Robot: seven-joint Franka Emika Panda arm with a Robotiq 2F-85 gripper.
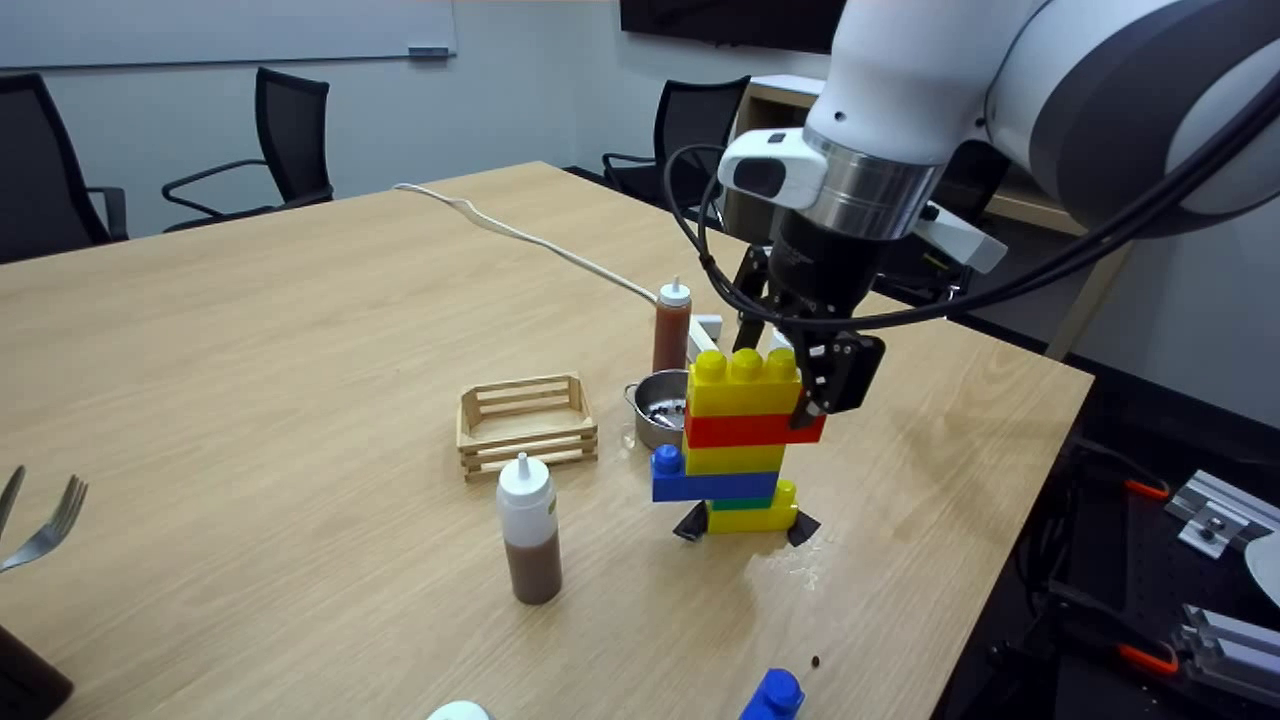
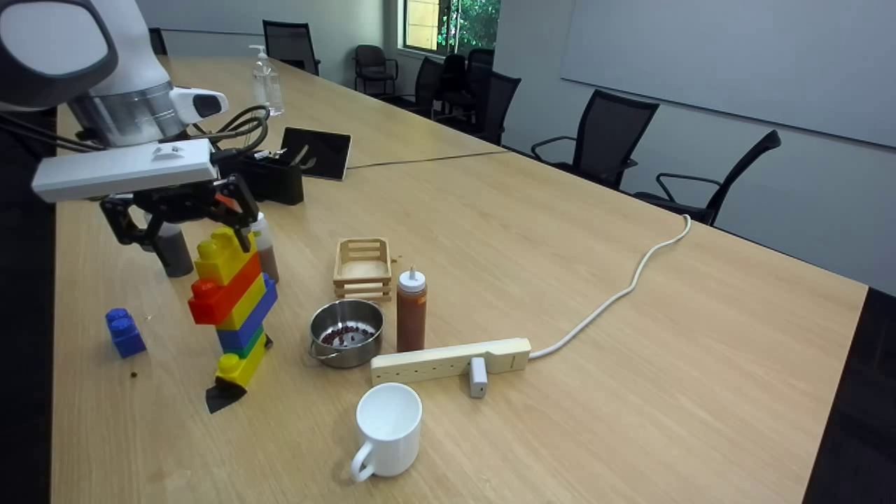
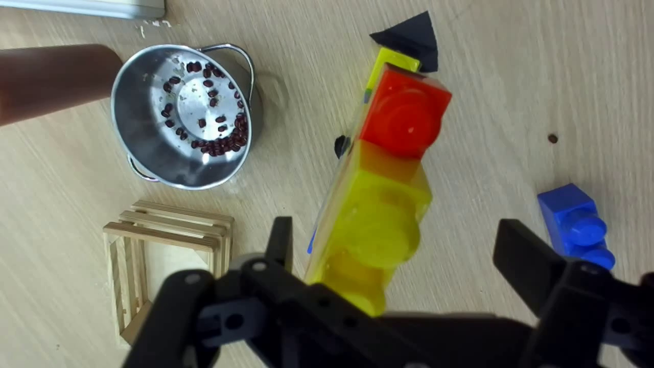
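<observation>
A tower of toy bricks stands on the table, with a yellow brick [image 1: 744,386] on top and a red brick [image 1: 750,430] under it that sticks out to one side. Lower down come yellow, blue [image 2: 248,325] and green layers on a yellow base [image 2: 240,368], held by dark tape. My gripper is open, its fingers [image 3: 282,242] spread wide on either side of the tower's upper bricks in the wrist view, with a gap to each. A loose blue brick [image 2: 125,332] lies apart on the table.
Close by are a steel pot [image 2: 346,333] holding dark beans, a wooden crate [image 2: 362,269], a sauce bottle [image 2: 411,311], a brown bottle [image 1: 530,528], a white mug [image 2: 388,430] and a power strip [image 2: 449,361].
</observation>
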